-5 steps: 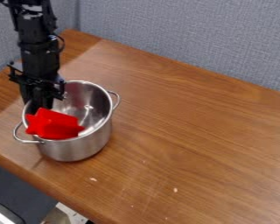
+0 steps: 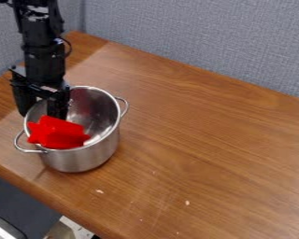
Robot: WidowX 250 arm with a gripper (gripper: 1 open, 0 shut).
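A steel pot (image 2: 96,149) with two side handles stands at the left front of the wooden table. A red object (image 2: 60,134) lies inside it, toward its left side. My black gripper (image 2: 46,105) reaches down from the upper left to the pot's back-left rim, its tip at or just inside the pot, behind the red object. Whether the fingers are open or shut, or hold anything, is unclear.
The wooden table (image 2: 215,159) is bare to the right and behind the pot. A grey padded wall (image 2: 208,42) runs along the back. The table's front-left edge lies close below the pot.
My gripper has shifted slightly at the pot's back-left rim, and the red object appears to have moved very little; the pot stays in place.
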